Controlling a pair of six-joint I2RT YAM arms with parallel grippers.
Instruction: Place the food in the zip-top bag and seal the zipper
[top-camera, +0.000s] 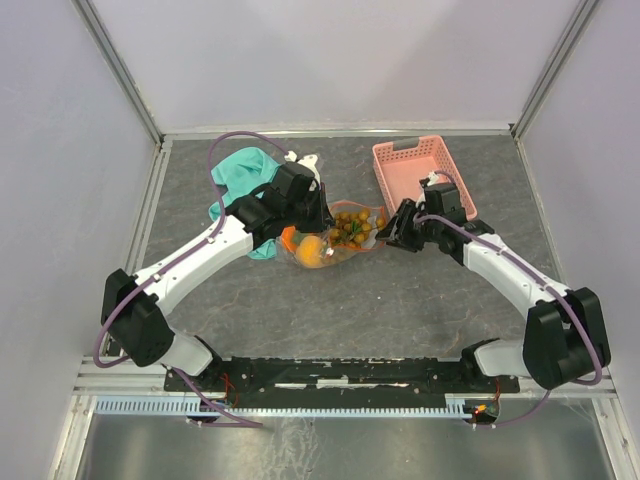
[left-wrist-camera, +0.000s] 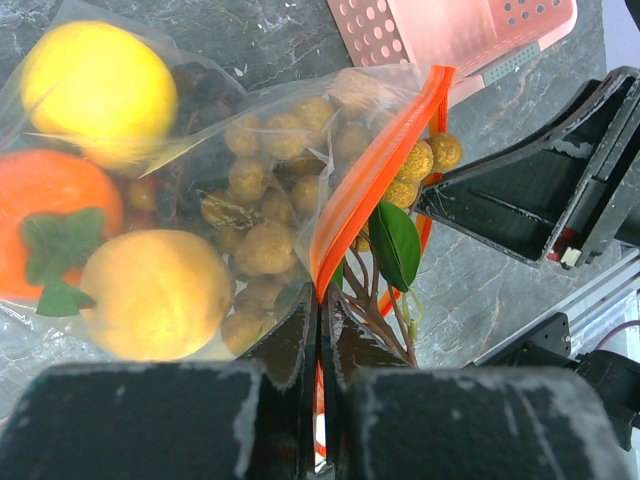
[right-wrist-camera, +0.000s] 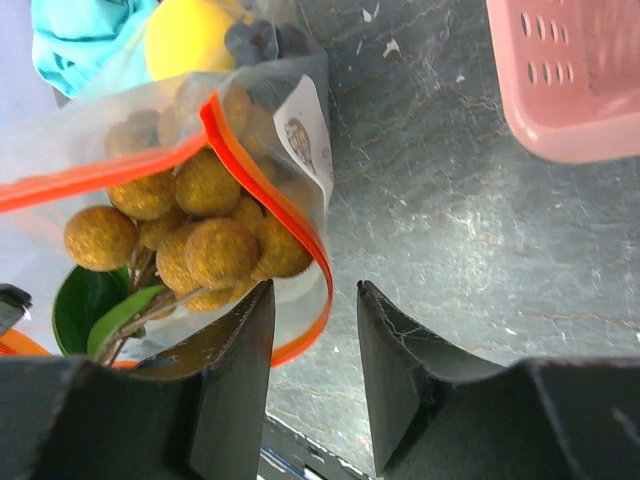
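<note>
The clear zip bag (top-camera: 342, 255) with orange zipper lies at the table's middle, holding a yellow fruit (left-wrist-camera: 97, 92), an orange tomato-like fruit (left-wrist-camera: 57, 190), a peach-coloured fruit (left-wrist-camera: 158, 293), round brown fruits (right-wrist-camera: 220, 252) and green leaves (left-wrist-camera: 398, 247). Some brown fruits show at the open mouth. My left gripper is shut on the orange zipper edge. My right gripper is part open beside the mouth's right end, by the orange strip, with no fruit between its fingers.
A pink basket (top-camera: 412, 165) stands behind the right gripper at back right. A turquoise cloth (top-camera: 240, 175) lies left of the bag. The front of the table (top-camera: 390, 310) is clear.
</note>
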